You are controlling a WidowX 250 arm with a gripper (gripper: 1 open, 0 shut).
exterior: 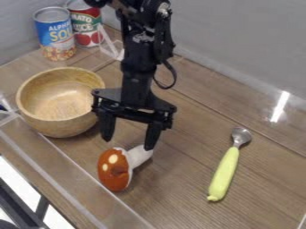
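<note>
The black gripper (131,134) stands open above a red toy mushroom with white spots (116,173), whose white stem points up to the right, close below the right finger. Nothing shows between the fingers. A wooden bowl (57,102) sits to the left of the gripper. A pale yellow-green handled utensil (224,172) with a metal end lies on the right.
Two cans, a blue one (55,34) and a red one (86,21), stand at the back left. A pale wall bounds the wooden counter (263,152) behind. The counter's back right is clear.
</note>
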